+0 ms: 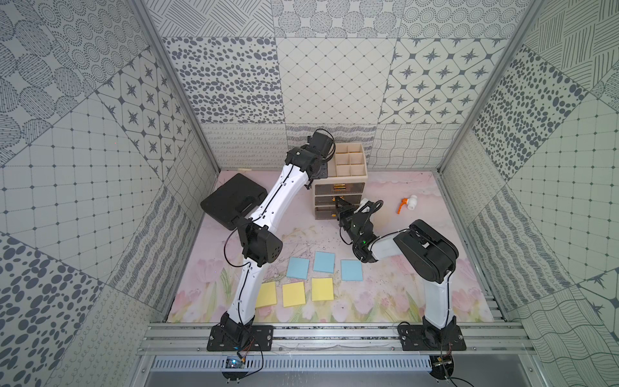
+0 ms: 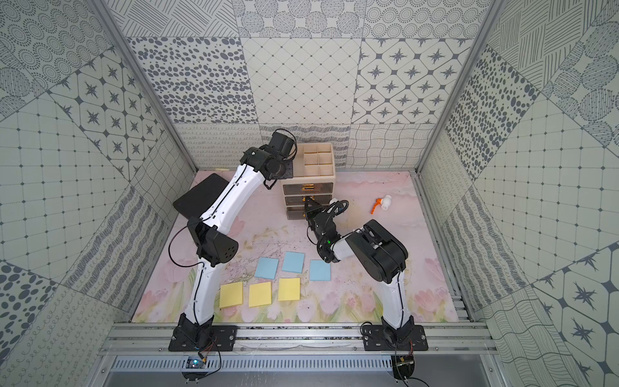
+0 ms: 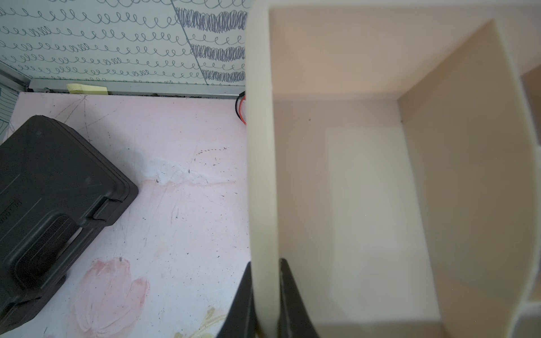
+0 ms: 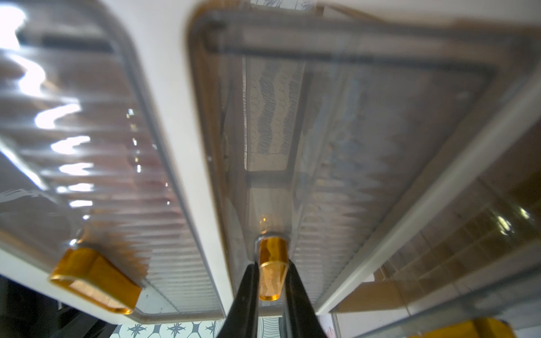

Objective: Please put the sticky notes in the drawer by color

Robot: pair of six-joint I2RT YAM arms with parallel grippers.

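Note:
A cream cabinet [image 1: 340, 178] with clear-fronted drawers stands at the back centre. In the left wrist view, my left gripper is shut on the cabinet's upper side rim [image 3: 262, 186]. The right gripper has its fingers on both sides of the orange handle [image 4: 273, 251] of the middle drawer [image 4: 360, 140]; whether they grip it is unclear. That drawer looks closed. Three blue sticky notes [image 2: 293, 262] lie on the table in front of the cabinet, and three yellow sticky notes [image 2: 260, 293] lie nearer the front edge, the leftmost partly behind my left arm from the top left.
A black case [image 3: 45, 214] lies left of the cabinet. An orange and white object [image 1: 407, 203] lies to the right. Dividers split the cabinet's top into open compartments [image 2: 318, 158]. Table between cabinet and notes is free.

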